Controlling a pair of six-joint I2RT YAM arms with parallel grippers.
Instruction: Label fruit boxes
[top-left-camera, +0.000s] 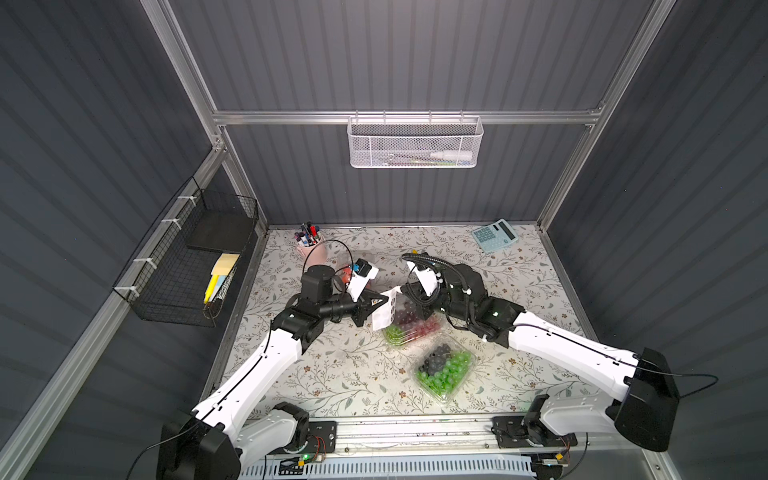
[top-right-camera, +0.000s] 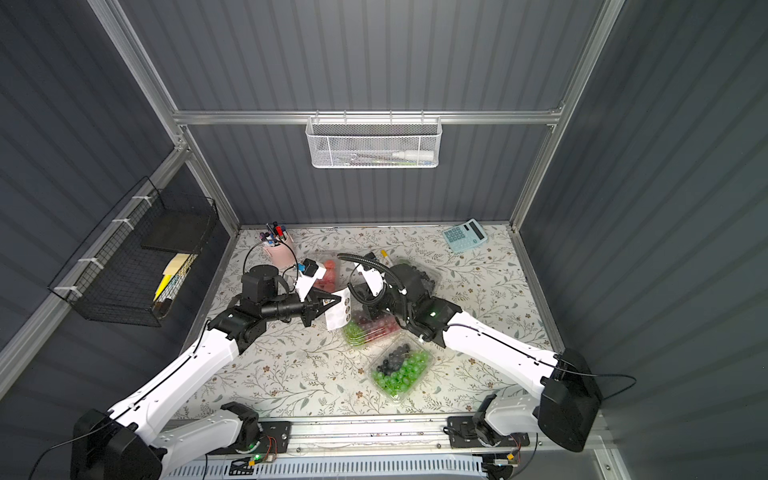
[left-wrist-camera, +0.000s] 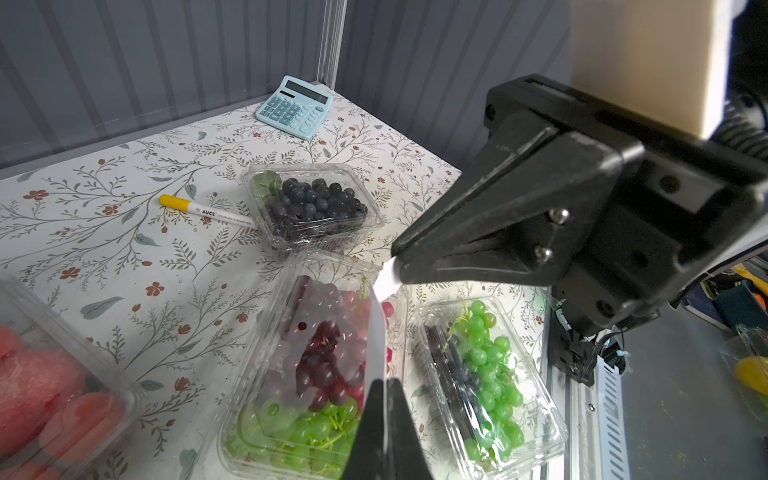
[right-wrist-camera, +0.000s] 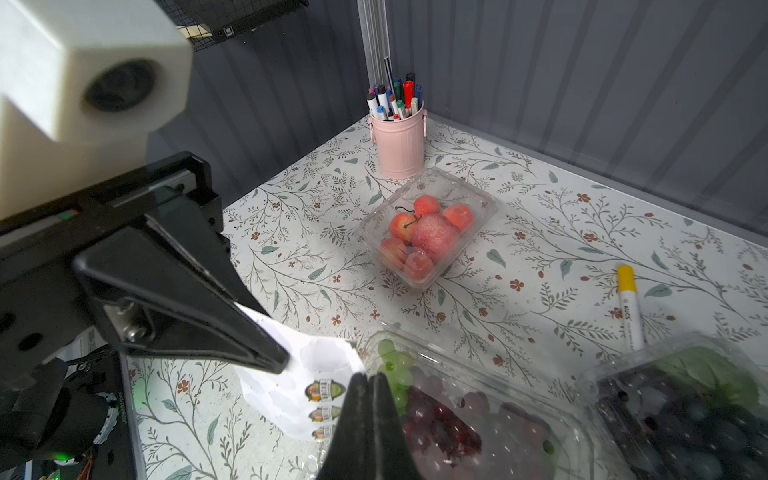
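A white label sheet (right-wrist-camera: 276, 396) with small printed fruit stickers hangs from my left gripper (top-left-camera: 385, 299), which is shut on it. In the left wrist view the sheet appears edge-on above the left gripper. My right gripper is shut, its fingertips meeting the sheet's upper corner, which bends toward them; whether that corner is pinched is unclear. Below both grippers lies a clear box of red and green grapes (left-wrist-camera: 320, 376). Nearer the front is a box of green and dark grapes (top-left-camera: 444, 369). A box of dark grapes (left-wrist-camera: 316, 204) sits further back.
A box of peaches or apples (right-wrist-camera: 428, 228) stands near the pink pen cup (right-wrist-camera: 400, 144). A yellow-capped marker (right-wrist-camera: 629, 308) and a calculator (top-left-camera: 495, 235) lie at the back. The front left of the table is clear.
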